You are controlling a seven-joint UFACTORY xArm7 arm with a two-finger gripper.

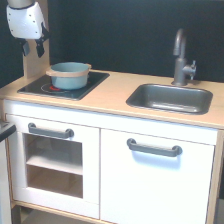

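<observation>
At the upper left my gripper (33,48) hangs above the left end of the counter, beside a wooden post. Its two dark fingers stand apart, and nothing shows between them. A blue-green pot (68,79) with a brownish rim and small side handles sits on the black stove top (40,87), below and to the right of the gripper. Clear space separates the gripper from the pot. The bottom of the pot's inside is hard to make out.
A grey sink (170,97), seemingly empty, is set into the right of the wooden counter (115,88), with a tall faucet (181,60) behind it. Bare counter lies between stove and sink. Below are a windowed door (85,170) and a white cabinet door (150,185) with dark handles.
</observation>
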